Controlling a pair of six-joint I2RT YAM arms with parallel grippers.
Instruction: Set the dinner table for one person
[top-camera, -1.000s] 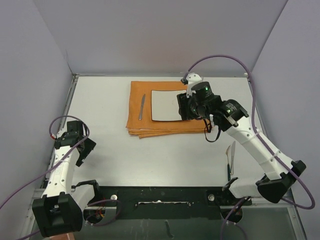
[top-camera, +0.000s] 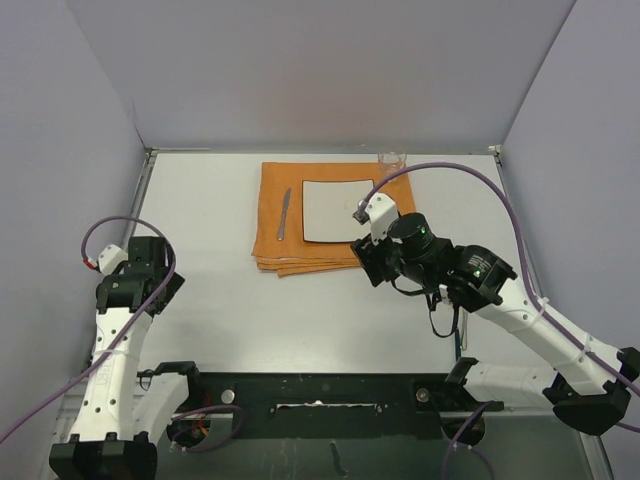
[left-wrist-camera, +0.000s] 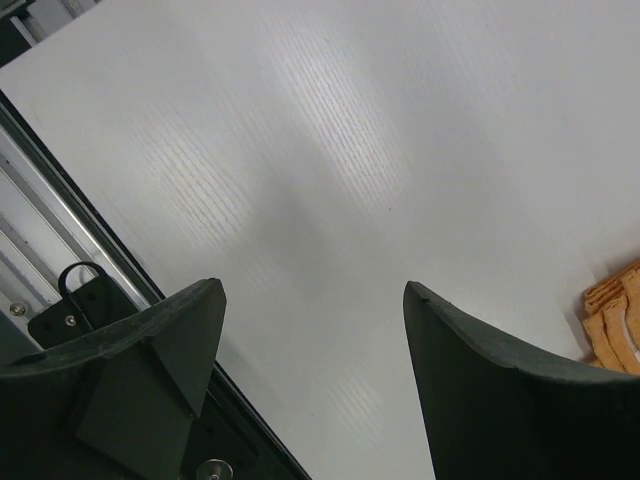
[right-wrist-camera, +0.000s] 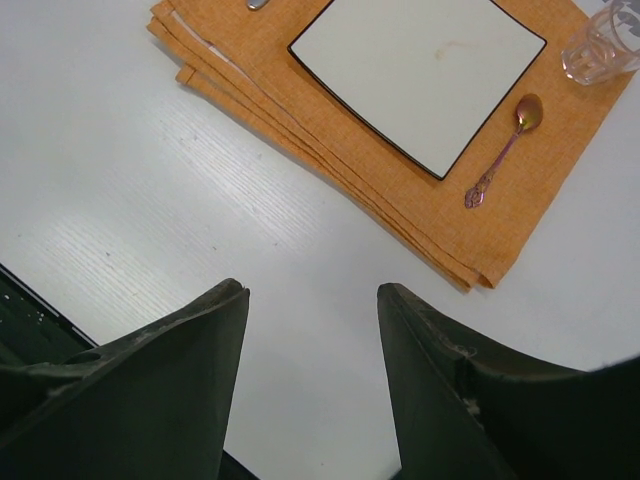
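A white square plate (top-camera: 330, 211) lies on an orange placemat (top-camera: 271, 205), a knife (top-camera: 284, 214) to its left. In the right wrist view a spoon (right-wrist-camera: 528, 112) lies right of the plate and a clear glass (right-wrist-camera: 595, 55) stands at the upper corner. My right gripper stands open over bare table in front of the mat, nothing between its fingers. My left gripper is open above bare table at the left, with the mat's edge at the right of its wrist view.
More utensils lie at the table's front right (top-camera: 459, 342), partly hidden by the right arm. The table's left and front middle are clear. Walls enclose the table, and a dark rail runs along the front edge.
My right gripper has come toward the front of the table, away from the glass and plate. The left arm has shifted slightly left.
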